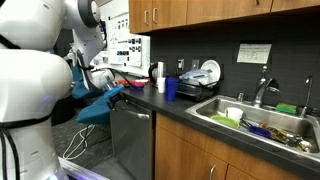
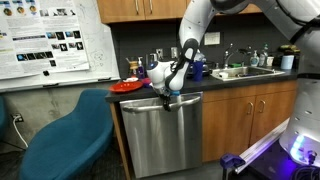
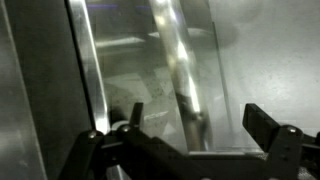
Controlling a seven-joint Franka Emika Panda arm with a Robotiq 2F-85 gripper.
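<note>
A stainless dishwasher (image 2: 162, 140) with a horizontal bar handle (image 2: 140, 107) stands below the counter; its door looks shut. My gripper (image 2: 170, 103) is at the top of the door, close to the handle. In the wrist view the shiny handle bar (image 3: 180, 58) runs lengthwise, its lower end in line with the space between my open fingers. I see no object in their grasp; whether either finger touches the bar cannot be told. From the side, the gripper (image 1: 118, 97) hangs just in front of the dishwasher door (image 1: 133, 140).
On the counter (image 2: 215, 81) are a red plate (image 2: 127, 87), a blue container (image 2: 196, 72) and a sink (image 1: 252, 117) with several items. A blue-green chair (image 2: 65, 138) stands left of the dishwasher. Open floor lies in front.
</note>
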